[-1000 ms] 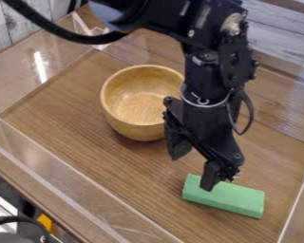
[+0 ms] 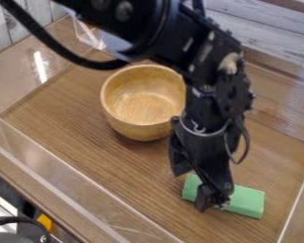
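A green block (image 2: 243,199) lies flat on the wooden surface at the lower right. My dark gripper (image 2: 200,182) is low over the block's left part, its fingers open, one fingertip overlapping the block. Whether the fingers touch the block cannot be told.
A tan wooden bowl (image 2: 129,100) sits at the upper left, behind the arm. The left part of the wooden board (image 2: 79,152) is bare, with clear edging along the lower left and right. A small yellow object (image 2: 45,222) and cables are at the lower left corner.
My gripper has moved down and toward the viewer, onto the left part of the green block. The block looks unmoved.
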